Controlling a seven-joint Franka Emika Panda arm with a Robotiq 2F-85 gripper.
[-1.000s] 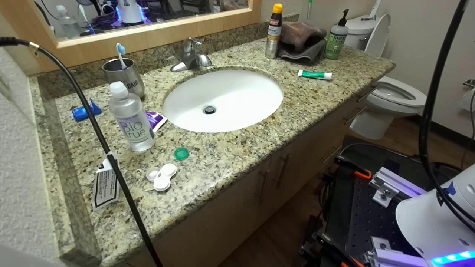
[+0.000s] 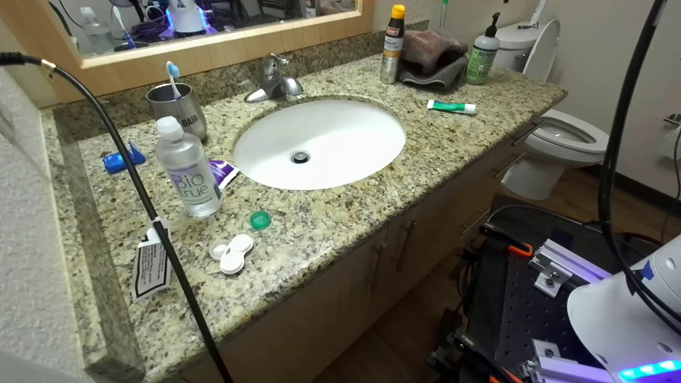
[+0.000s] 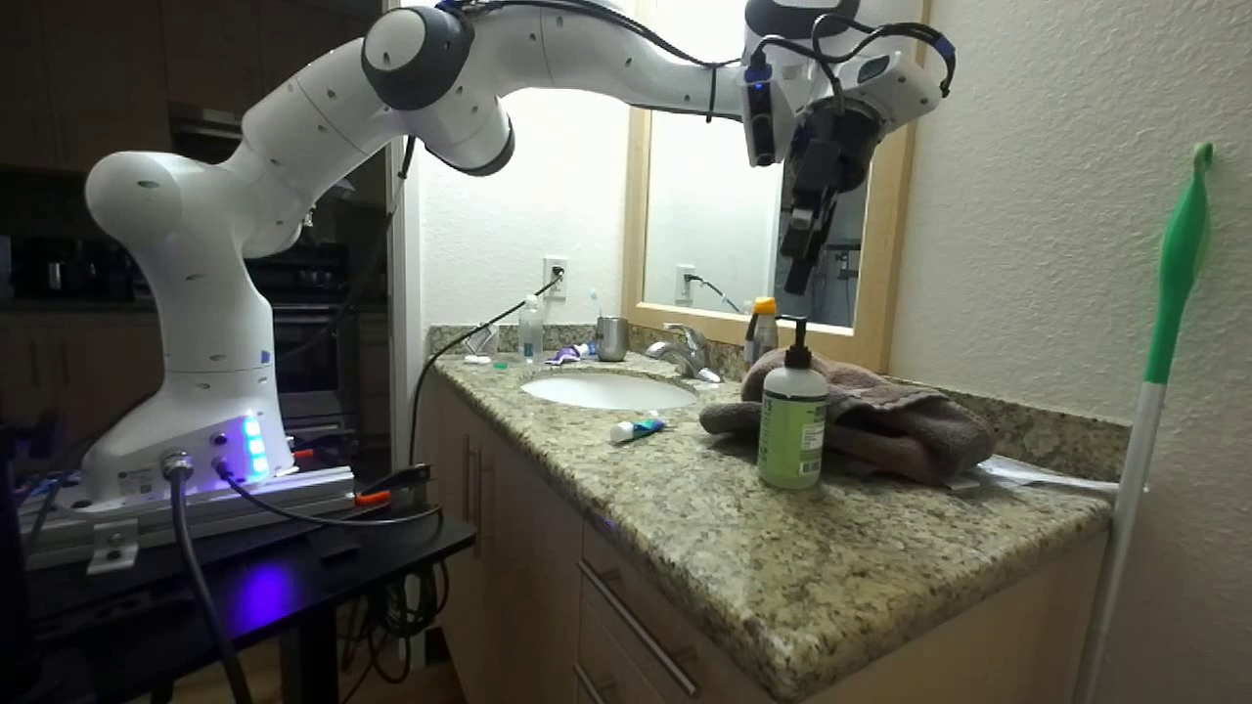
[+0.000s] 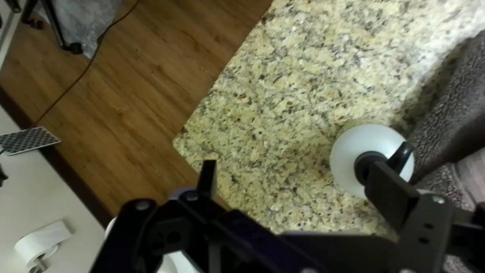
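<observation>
My gripper is open, its two fingers wide apart with nothing held between them. In exterior view 2 the gripper [image 3: 805, 248] hangs high over the counter, pointing down, above the green soap bottle [image 3: 793, 422] with its black pump. Seen from above in the wrist view, the soap bottle [image 4: 359, 152] stands upright close to the right finger, which overlaps part of its pump in the picture. Exterior view 1 shows the same soap bottle [image 2: 482, 58] at the counter's far end; the gripper is outside that view.
A grey-brown towel [image 3: 904, 422] lies against the bottle's back side. The spray can [image 2: 392, 48], toothpaste tube [image 2: 451, 107] and sink [image 2: 325, 150] share the counter. A steel cup [image 2: 179, 109], clear bottle [image 2: 188, 169] and lens case [image 2: 234, 252] sit at the other end.
</observation>
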